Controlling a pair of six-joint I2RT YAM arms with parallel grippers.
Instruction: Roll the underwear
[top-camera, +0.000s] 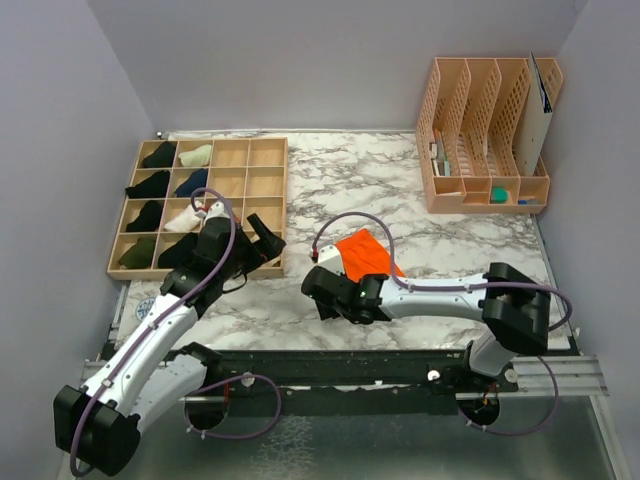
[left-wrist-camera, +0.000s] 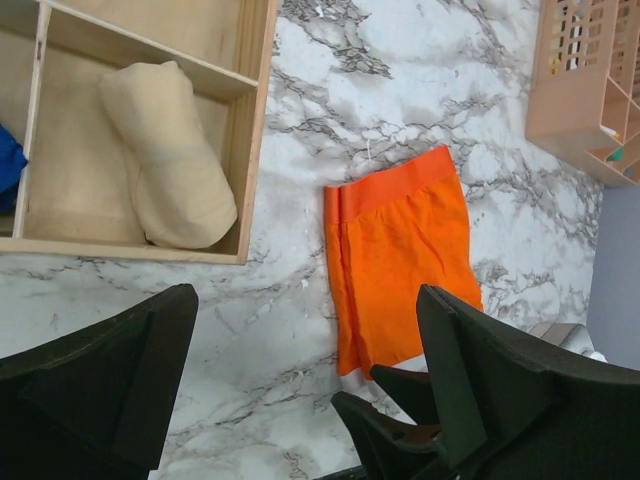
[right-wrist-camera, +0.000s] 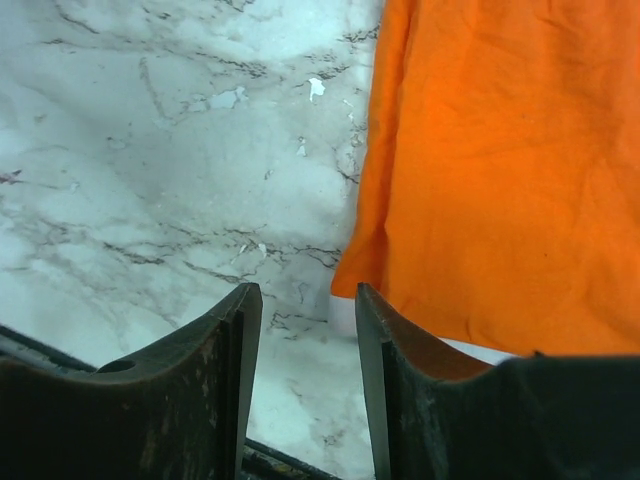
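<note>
The orange underwear (left-wrist-camera: 400, 255) lies flat on the marble table, its left side folded over in a narrow strip and a white edge showing at its lower end. In the top view my right arm covers part of the orange cloth (top-camera: 364, 253). My right gripper is part open at the cloth's lower left corner, with the cloth's white-edged corner visible between its fingers. Over the front right of the wooden box, my left gripper (top-camera: 268, 238) stands open and empty, away from the cloth.
The wooden compartment box (top-camera: 268, 152) at the left holds several rolled garments, including a cream roll (left-wrist-camera: 170, 155). A pink organizer (top-camera: 450, 190) stands at the back right. Bare marble lies between them.
</note>
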